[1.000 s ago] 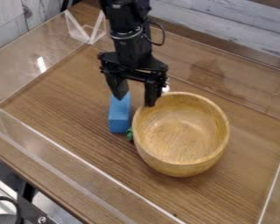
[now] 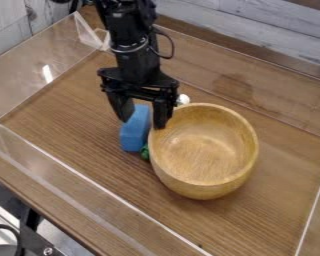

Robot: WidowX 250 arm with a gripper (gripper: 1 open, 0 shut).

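My gripper (image 2: 139, 110), a black arm hanging from the top centre, stands open over a blue block (image 2: 135, 133), which sits left of a large wooden bowl (image 2: 203, 150). The fingertips are near the block's top; whether they touch it I cannot tell. A small green object (image 2: 145, 153) lies partly hidden between block and bowl.
The small green object's white end shows behind the bowl. The wooden table (image 2: 63, 130) is clear at the left, at the back right and in front. A dark cable runs at the lower left corner.
My gripper has shifted slightly left and toward the blue block. The block and bowl look about where they were.
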